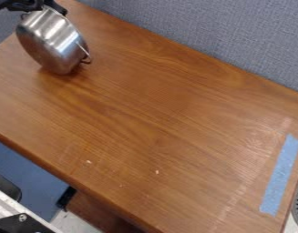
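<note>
A steel pot (pixel 51 41) with a wire handle is tilted on its side at the upper left of the wooden table (pixel 163 127). The black gripper (pixel 32 11) is at the pot's upper rim, at the top left edge of the view. Its fingers are mostly hidden by the pot, so whether they are closed on the rim or handle cannot be seen clearly.
A blue tape strip (pixel 280 175) lies along the table's right edge. A grey fabric partition (pixel 212 36) stands behind the table. The middle and front of the table are clear.
</note>
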